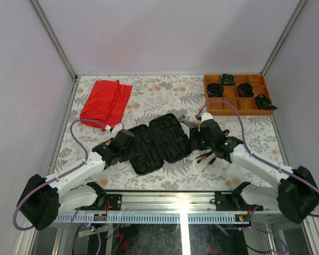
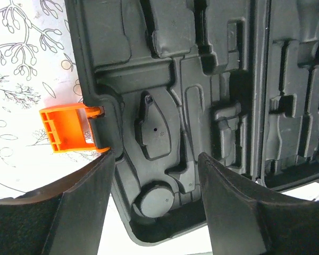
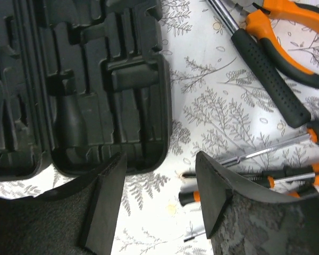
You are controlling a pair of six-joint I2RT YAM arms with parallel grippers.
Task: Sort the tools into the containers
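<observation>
A black tool case (image 1: pixel 170 135) lies spread flat on the patterned table, its moulded hollows empty. Over its left half, my left gripper is open with nothing between the fingers; an orange latch (image 2: pixel 72 127) juts from the case's edge there. My right gripper stands partly open at the case's right half, by its near corner, holding nothing. Right of the case lie loose tools: pliers with orange and black handles (image 3: pixel 268 42), a hammer-like tool with a black grip (image 3: pixel 271 79) and several screwdrivers (image 3: pixel 287 178), some partly behind the right fingers.
An orange-brown divided box (image 1: pixel 230 101) with dark coiled items in some compartments stands at the back right. A red cloth (image 1: pixel 106 101) lies folded at the back left. The table's back middle is clear.
</observation>
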